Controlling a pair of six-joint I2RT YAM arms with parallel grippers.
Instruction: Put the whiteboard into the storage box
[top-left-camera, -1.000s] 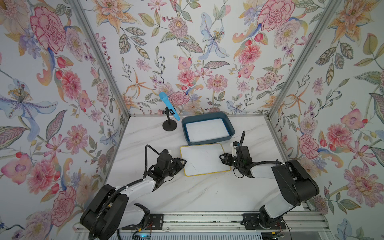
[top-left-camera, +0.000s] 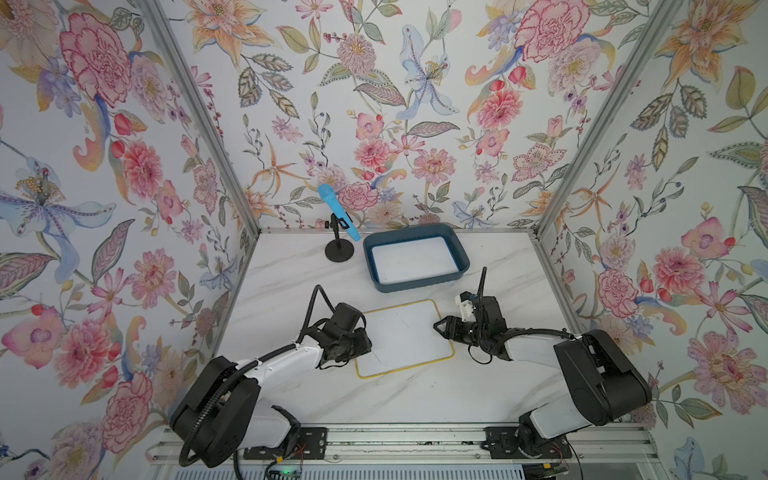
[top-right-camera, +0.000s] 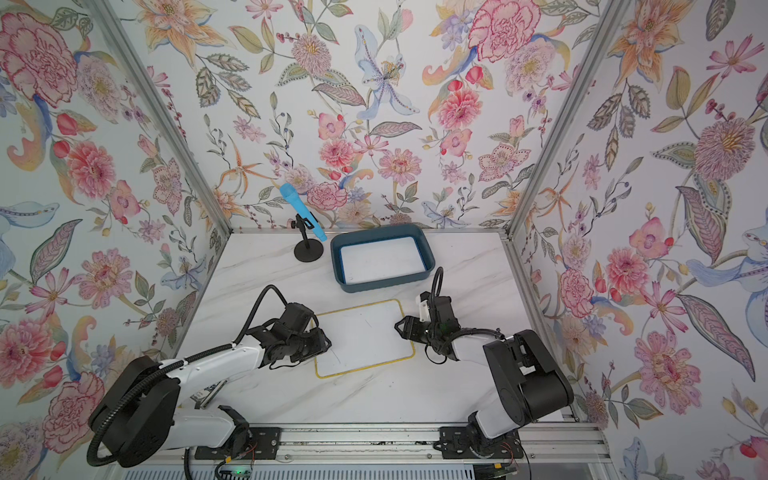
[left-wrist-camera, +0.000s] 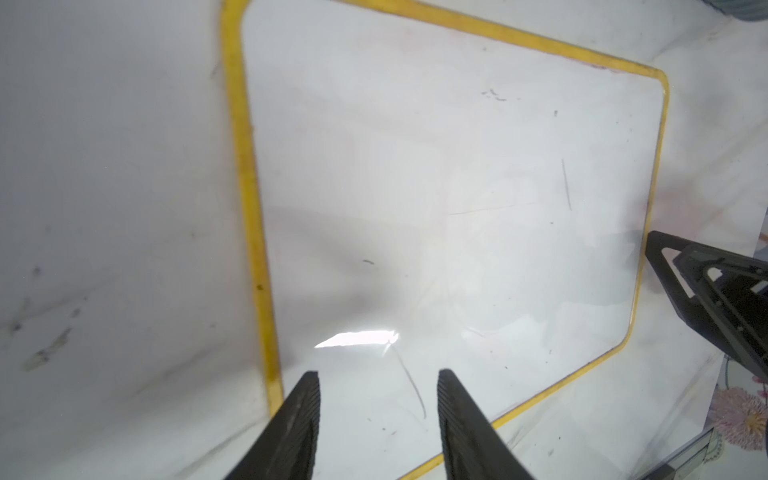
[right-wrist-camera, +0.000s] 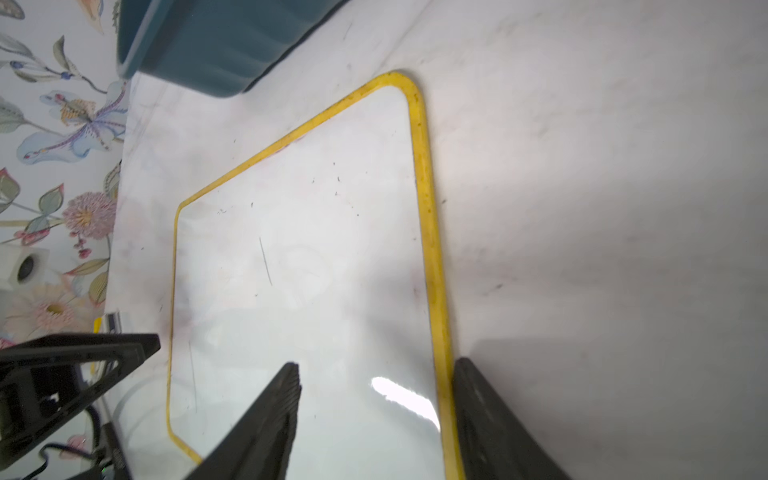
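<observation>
The whiteboard with a yellow rim lies flat on the marble table in front of the dark teal storage box. My left gripper is open over the board's left end, nothing seen between its fingers. At the right end my right gripper is also open, its right fingertip at the yellow rim and the other over the white surface.
A blue microphone on a black stand is left of the box. Bare table shows to both sides and along the front edge.
The whiteboard has moved toward the front and slightly left, away from the box. Both arms have moved with it, the left one shifting and turning.
</observation>
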